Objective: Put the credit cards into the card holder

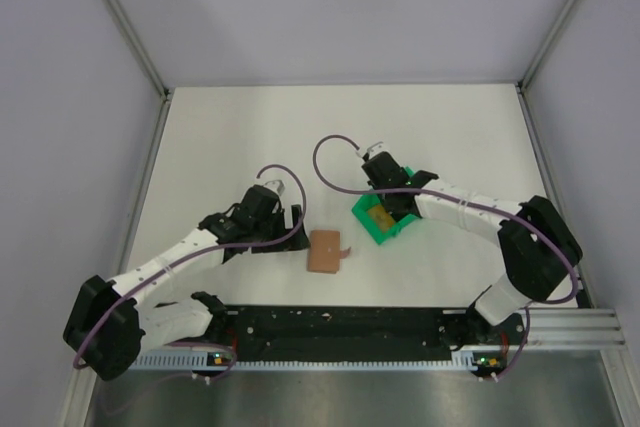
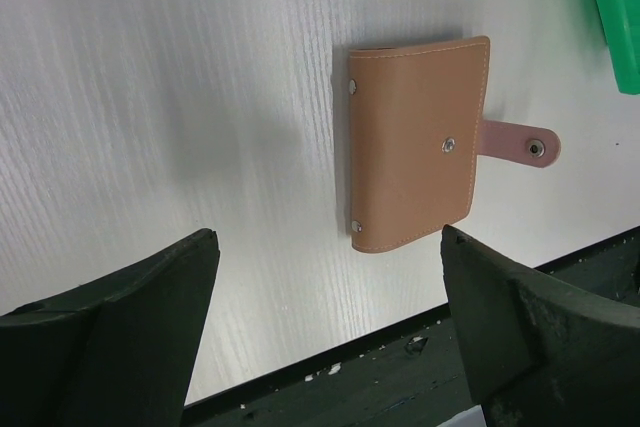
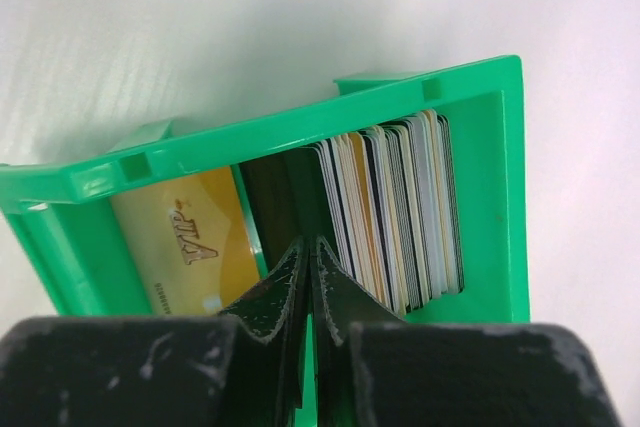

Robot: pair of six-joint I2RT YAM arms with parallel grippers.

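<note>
Several credit cards (image 3: pixel 390 217) stand on edge in a row inside the green box (image 3: pixel 512 197) in the right wrist view. My right gripper is shut over the box, its fingertips together with no card between them; the row lies just to their right. A dark card (image 3: pixel 285 192) stands left of the row. The brown card holder (image 2: pixel 415 142) lies closed on the table, its strap (image 2: pixel 518 144) sticking out to the right. My left gripper is open near the holder, with nothing between its fingers.
A yellow card (image 3: pixel 190 242) lies in the box's left compartment. In the top view, the white table (image 1: pixel 240 117) is bare behind both arms, and the holder sits between the left gripper and the green box.
</note>
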